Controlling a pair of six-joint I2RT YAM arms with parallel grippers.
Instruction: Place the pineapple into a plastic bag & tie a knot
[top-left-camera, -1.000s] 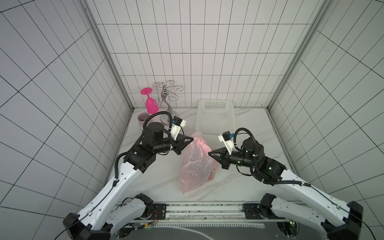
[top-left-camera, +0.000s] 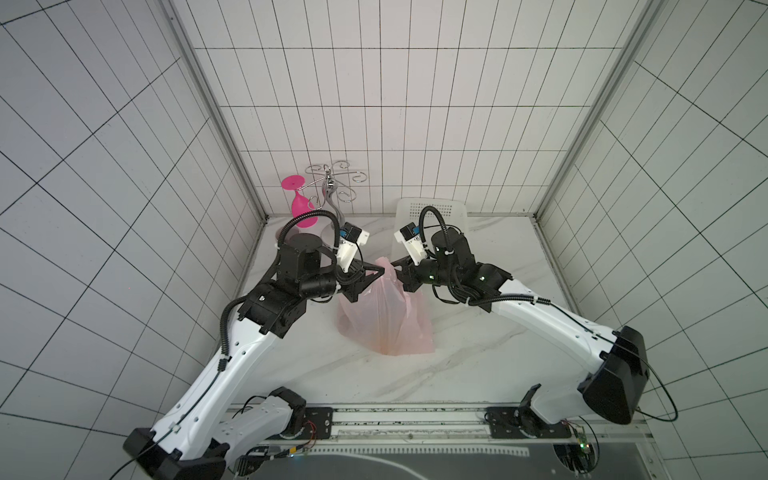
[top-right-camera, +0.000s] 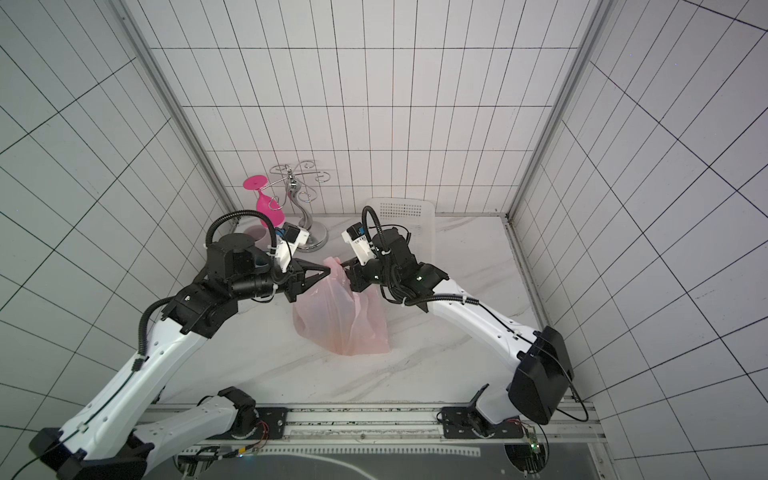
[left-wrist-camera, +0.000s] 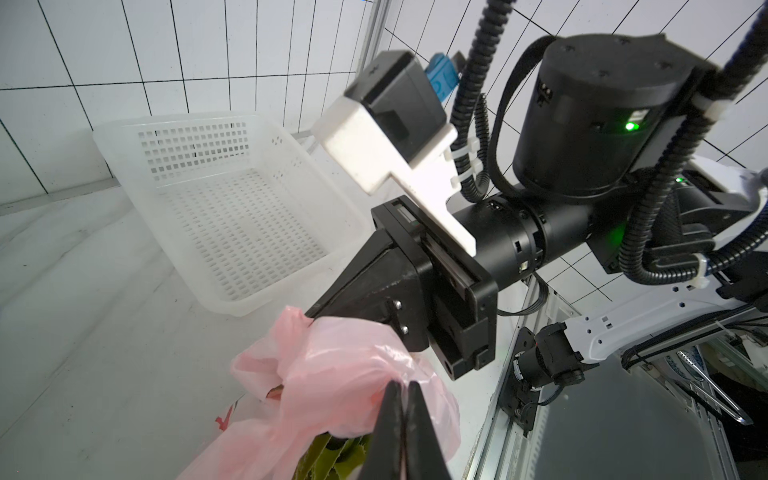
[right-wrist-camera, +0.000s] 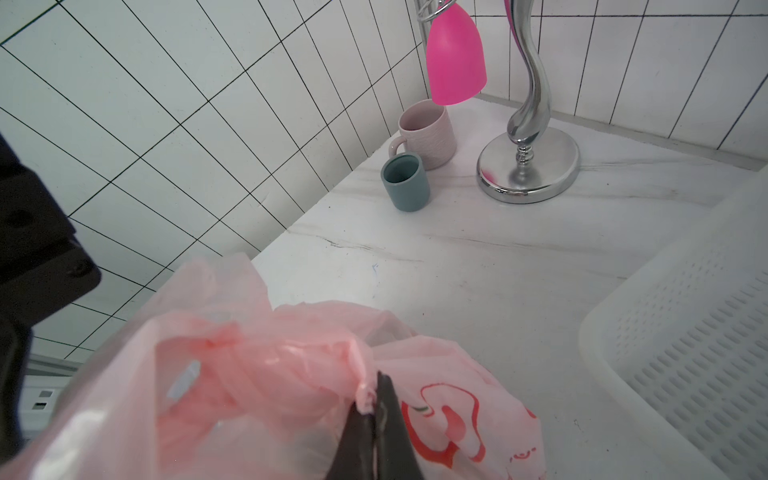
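A pink plastic bag hangs upright between my grippers above the marble counter. My left gripper is shut on a pinch of its top. My right gripper, beside it, is also shut on the bunched pink plastic. In the left wrist view, green pineapple leaves show under the plastic. The rest of the pineapple is hidden.
A white perforated basket stands behind at right. At back left are a metal stand with a pink goblet, a pink mug and a grey-blue cup. Tiled walls enclose the counter.
My right gripper has moved up, left and back toward my left gripper, which rose slightly earlier. The bag's bottom has swung up and spread wider.
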